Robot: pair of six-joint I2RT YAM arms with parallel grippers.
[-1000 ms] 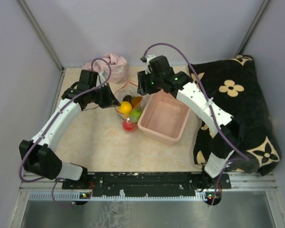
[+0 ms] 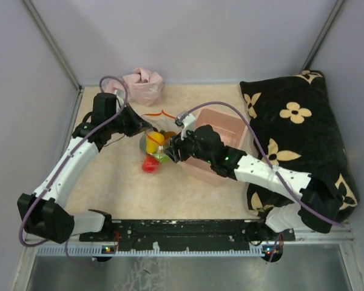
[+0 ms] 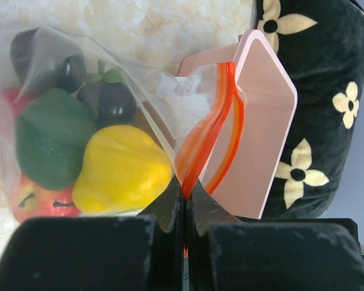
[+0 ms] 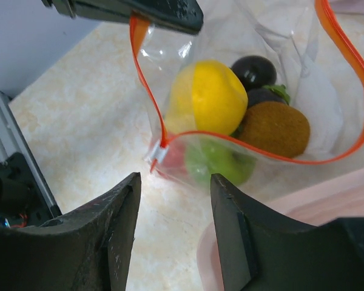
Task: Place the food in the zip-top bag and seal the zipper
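Observation:
A clear zip bag with orange zipper strips holds a yellow pepper (image 3: 121,170), a green pepper (image 3: 51,136), a red apple (image 3: 33,200), dark vegetables and a brown item (image 4: 274,129). My left gripper is shut on the bag's zipper edge; it also shows at the top of the right wrist view. My right gripper is part open with nothing between its fingers, just short of the lower corner of the bag's orange strip (image 4: 255,148), beside the pink bin.
The pink bin (image 2: 227,124) stands right of the bag, partly under my right arm. A black floral pillow (image 2: 297,139) lies at the right, a pink cloth (image 2: 144,91) at the back. The counter's front left is clear.
Over the last second my right gripper has moved down toward the front beside the bag. My left gripper and the bag have shifted left.

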